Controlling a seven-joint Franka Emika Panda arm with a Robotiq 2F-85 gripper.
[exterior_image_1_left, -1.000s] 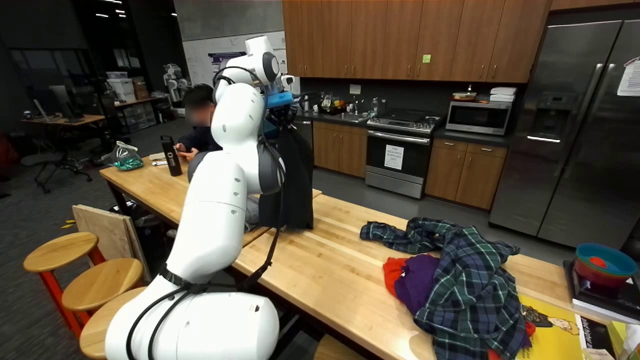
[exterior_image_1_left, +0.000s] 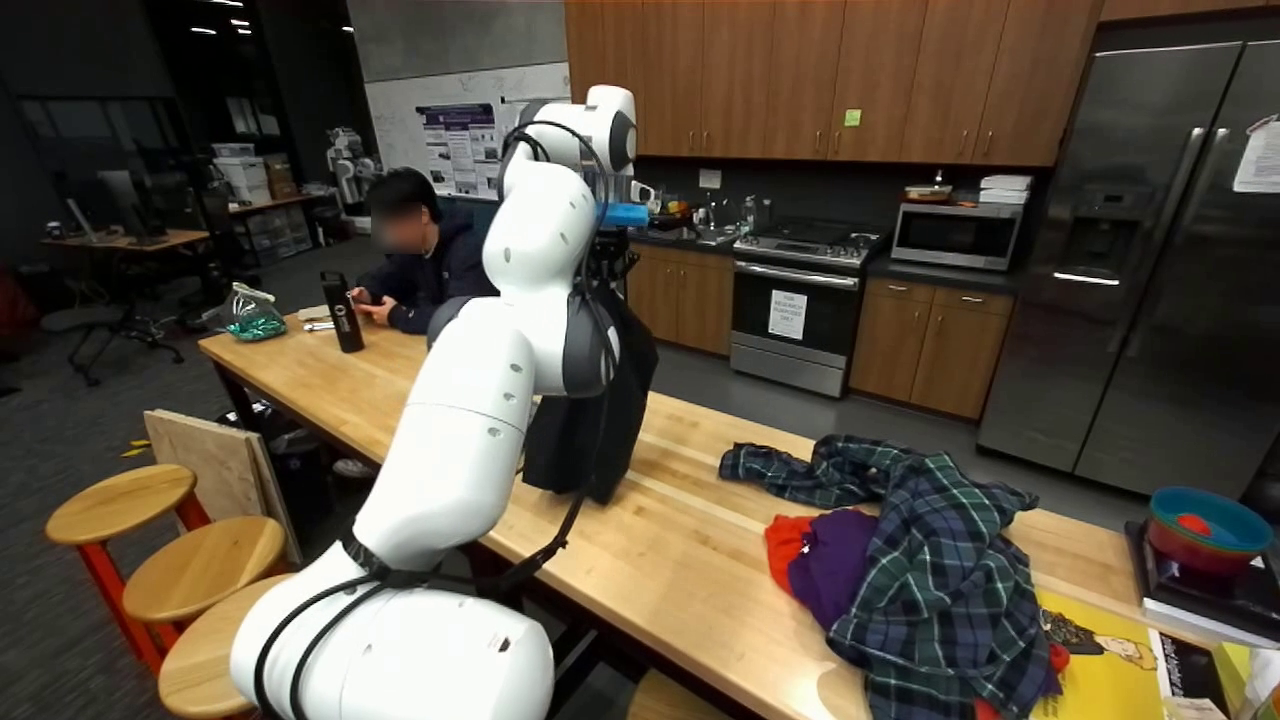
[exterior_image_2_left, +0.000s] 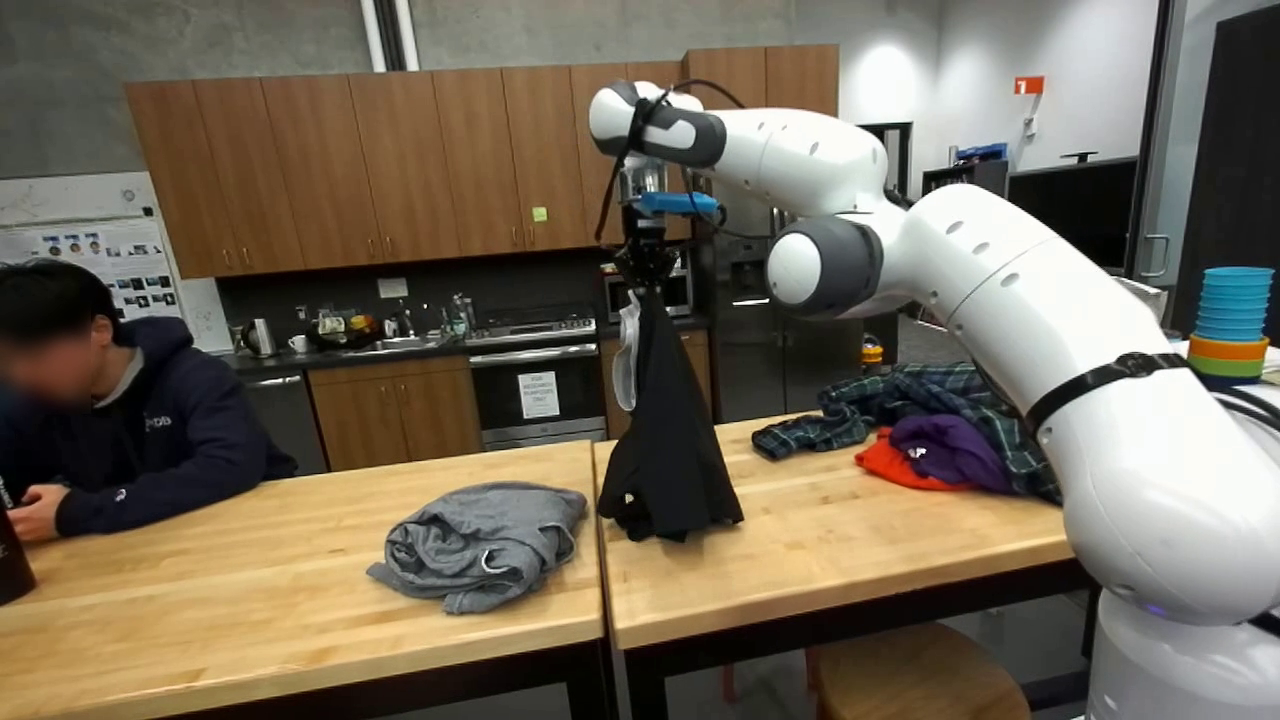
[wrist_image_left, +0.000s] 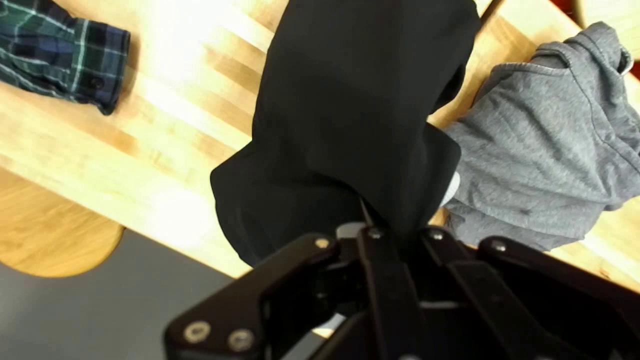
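Note:
A black garment (exterior_image_2_left: 667, 444) hangs in long folds from my gripper (exterior_image_2_left: 648, 266), its lower end at the tabletop just right of the seam between the two tables. In the wrist view the black cloth (wrist_image_left: 354, 102) runs up to the fingers, and the gripper is shut on it. A whitish strip (exterior_image_2_left: 627, 354) hangs beside the cloth near the fingers. A crumpled grey garment (exterior_image_2_left: 486, 542) lies on the left table, apart from the gripper. To the right, a plaid shirt (exterior_image_1_left: 948, 552) is heaped with a purple cloth (exterior_image_1_left: 833, 562) and a red-orange cloth (exterior_image_1_left: 786, 546).
A person (exterior_image_2_left: 114, 420) sits at the far end of the left table, near a dark bottle (exterior_image_1_left: 342, 312). Nested bowls (exterior_image_1_left: 1206, 534) and a yellow book (exterior_image_1_left: 1098, 660) occupy the right end. Bare wood (exterior_image_1_left: 684, 540) lies between the black garment and the heap.
The arm has swung right in exterior view 1, carrying the black garment closer to the plaid heap. The heap has stayed put.

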